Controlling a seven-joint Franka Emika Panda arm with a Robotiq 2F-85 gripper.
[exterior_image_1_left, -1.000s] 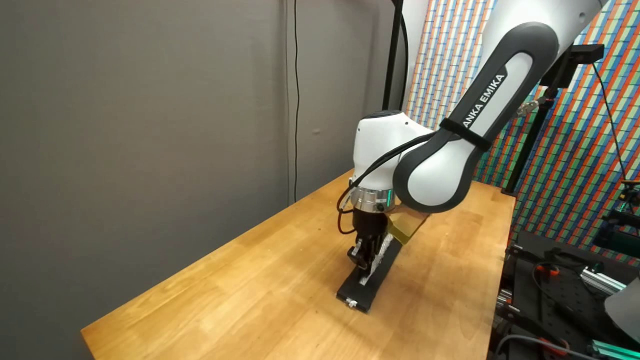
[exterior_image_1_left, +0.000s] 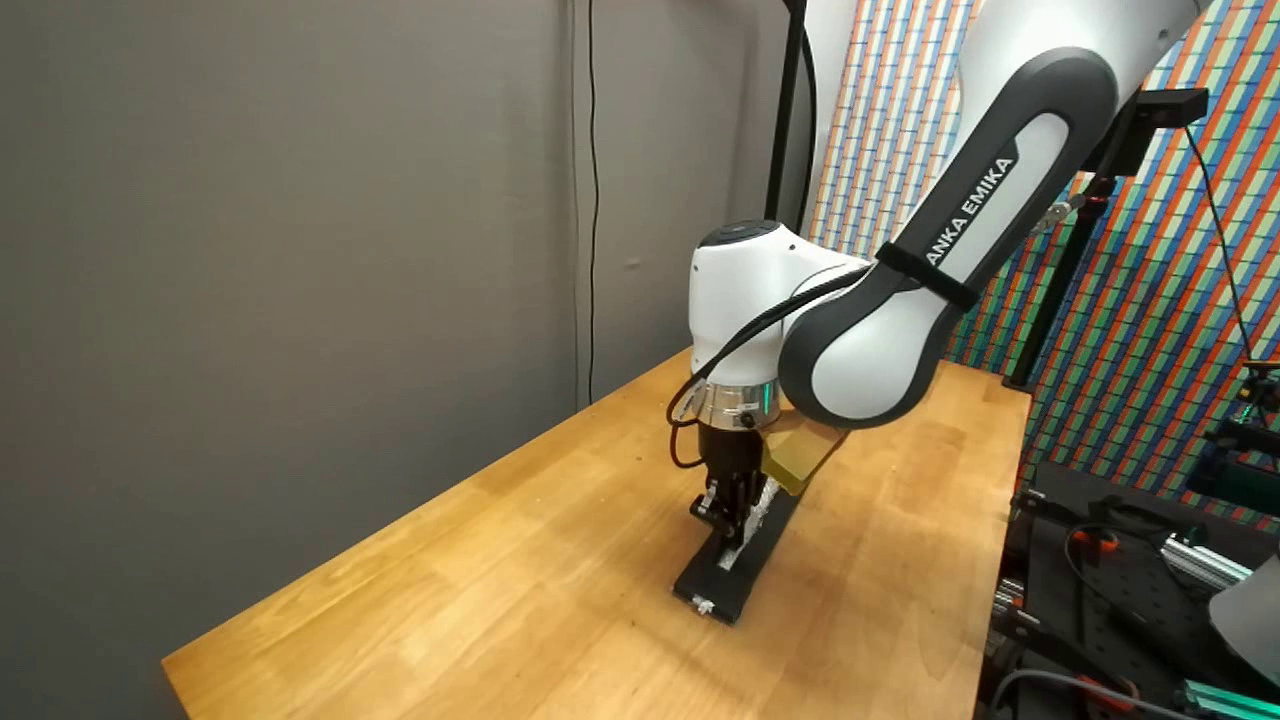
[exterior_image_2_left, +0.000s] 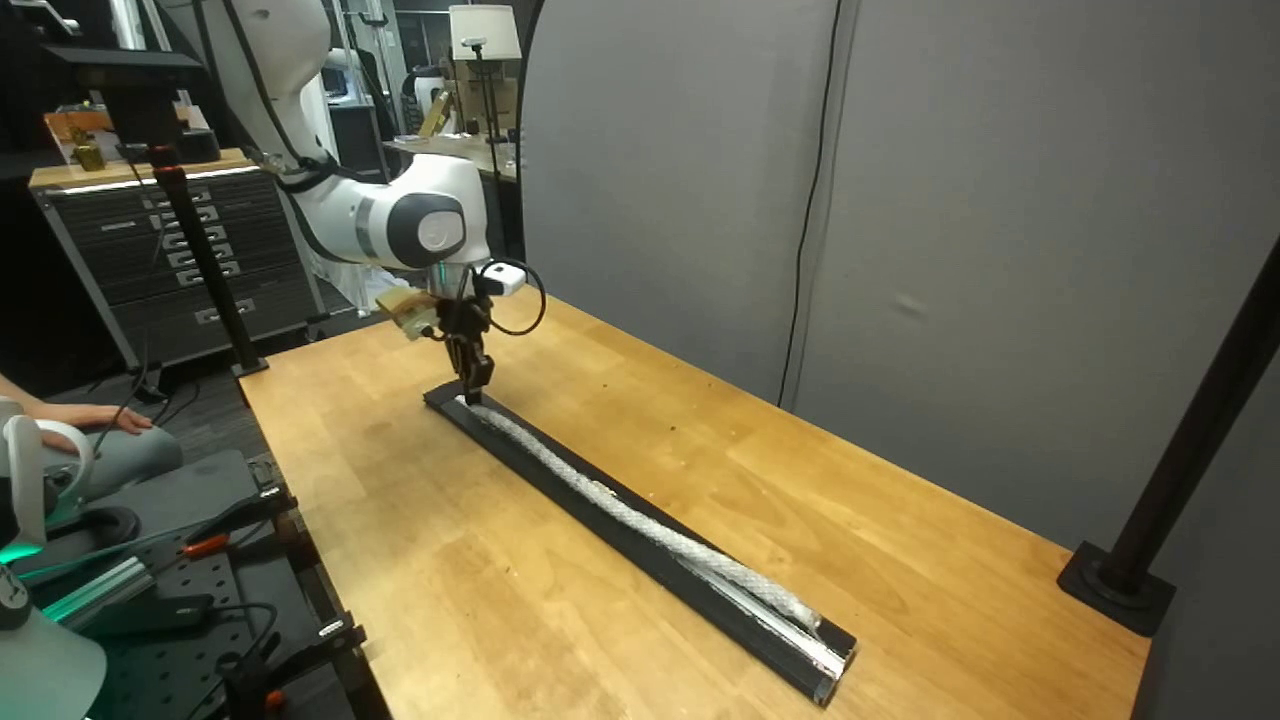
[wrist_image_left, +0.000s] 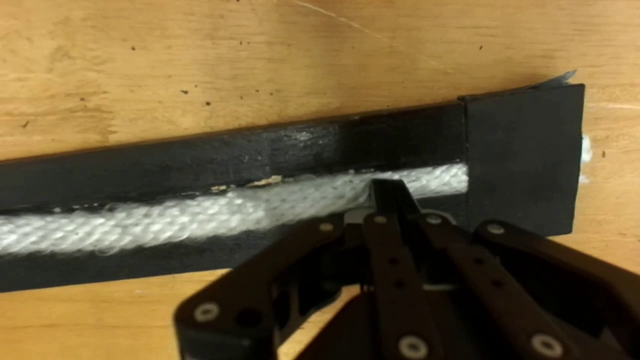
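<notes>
A long black board (exterior_image_2_left: 546, 476) lies on the wooden table with a groove running along its length. White braided rope (exterior_image_2_left: 624, 514) stretches along that groove; in the wrist view the rope (wrist_image_left: 150, 222) passes under a black end piece (wrist_image_left: 525, 162) at the right. Down at the rope near this end is my gripper, its fingers together. Whether the fingertips touch the rope or stand just above it, I cannot tell; they hide a little of it. No rope shows between them. At the board's other end, a bare shiny strip of groove (exterior_image_2_left: 780, 620) shows beside the rope.
Clear wooden tabletop (exterior_image_2_left: 480, 588) surrounds the board on both sides. A grey wall (exterior_image_1_left: 360, 240) runs along one long edge of the table. A black post on a base (exterior_image_2_left: 1116, 588) stands at the table's corner.
The arm's wrist has shifted slightly to the left in exterior view 1, while the fingertips have barely moved. The board looks unmoved.
</notes>
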